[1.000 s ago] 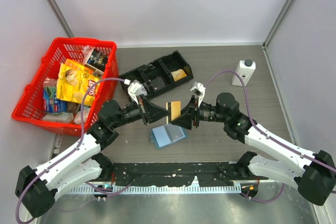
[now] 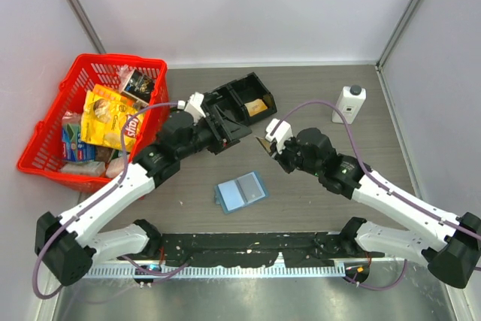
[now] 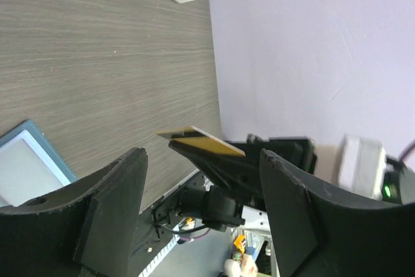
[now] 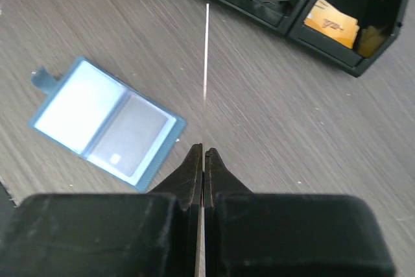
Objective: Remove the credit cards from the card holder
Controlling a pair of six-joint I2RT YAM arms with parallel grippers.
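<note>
A blue card holder [image 2: 240, 190] lies open on the table, its two clear windows facing up; it shows left of centre in the right wrist view. Above the table, my right gripper is shut on a thin gold card [image 3: 201, 139]. That card appears nearly edge-on as a pale line in the right wrist view. My left gripper [image 2: 233, 140] stands open to the left of the card, apart from it, and nothing lies between its fingers.
Behind the grippers sits a black compartment tray [image 2: 239, 84] with an orange packet in its right section. A red basket [image 2: 34, 157] of snack packs fills the left side. At the right rear stands a white bottle [image 2: 346, 109]. Front-right tabletop is free.
My left gripper, near the card's left edge before, has moved up in the view and is open. My right gripper has shifted right and turned, so the card now shows edge-on from above.
</note>
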